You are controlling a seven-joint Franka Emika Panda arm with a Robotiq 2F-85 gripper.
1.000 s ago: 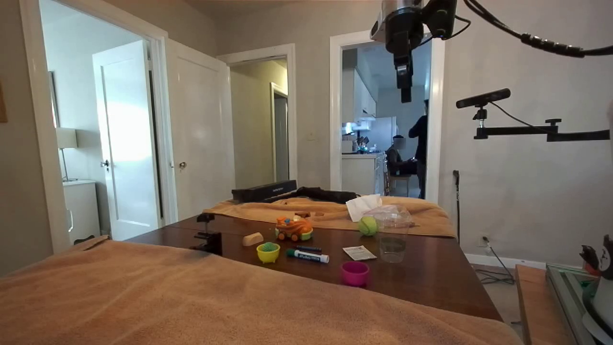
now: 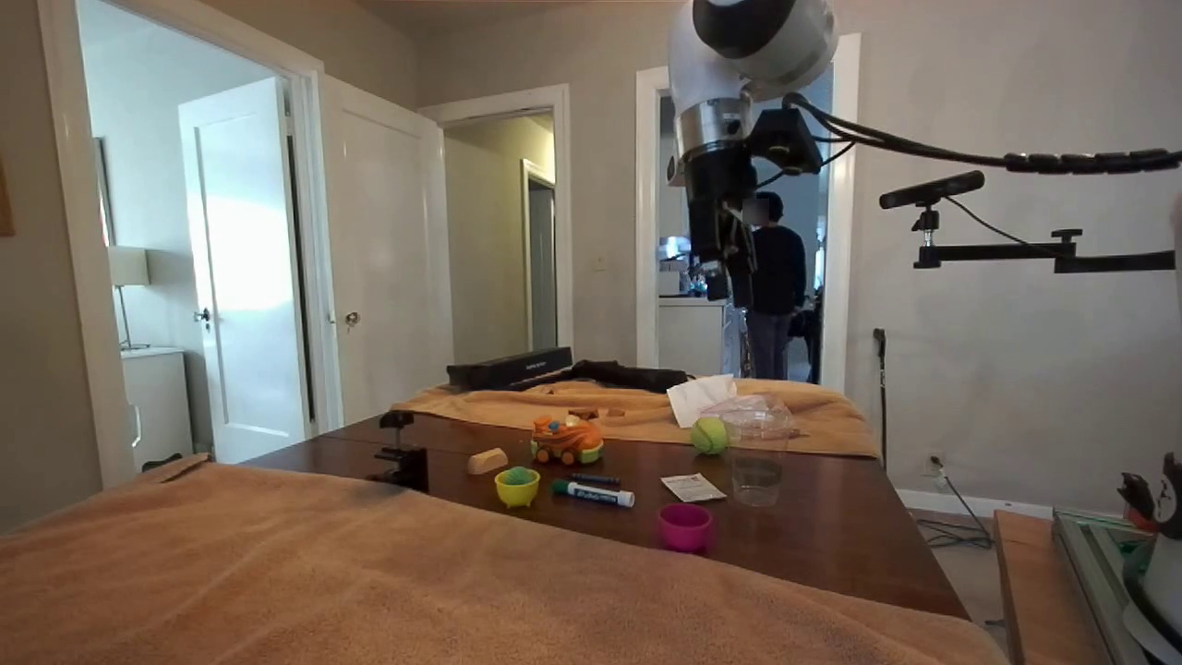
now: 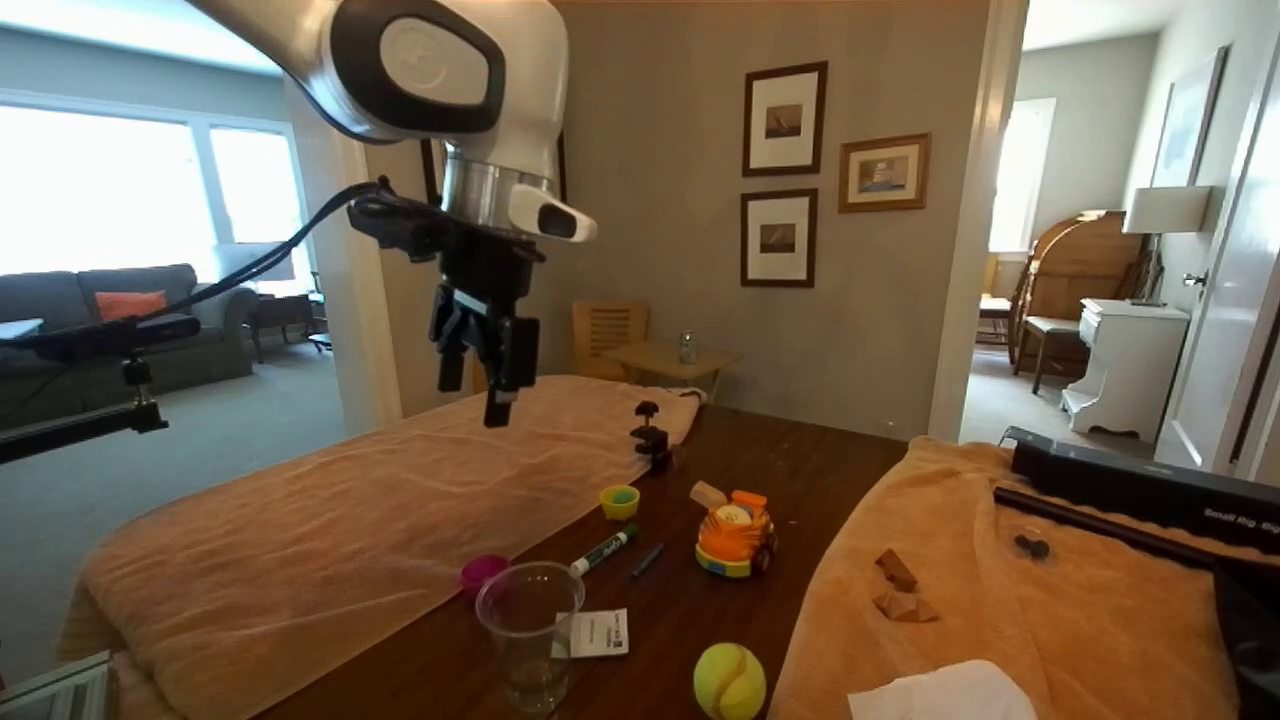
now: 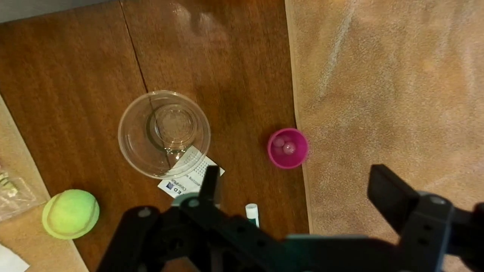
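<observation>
High above the table, my gripper [image 3: 474,402] points down with its fingers spread wide and nothing between them. In the wrist view its black fingers [image 4: 393,195] frame the lower part of the picture. A magenta cup [image 4: 287,148] lies ahead of the gap, by the towel's edge, with small round translucent things inside. Left of that cup a large clear cup [image 4: 164,134] stands upright, its rim over a white packet [image 4: 190,177]. A white marker with a green cap [image 2: 595,493] rests behind the magenta cup. A yellow cup [image 2: 517,486] holds something green.
An orange toy vehicle [image 3: 734,536], a tennis ball [image 3: 728,680], a dark pen [image 3: 647,559] and a wooden block [image 2: 488,461] are spread over the table. A black clamp [image 3: 650,437] grips the far edge. Towels [image 2: 288,554] cover both sides.
My arm has come down and shifted left in exterior view 1, and the gripper has turned. The objects on the table have not moved. People in the doorway have changed position.
</observation>
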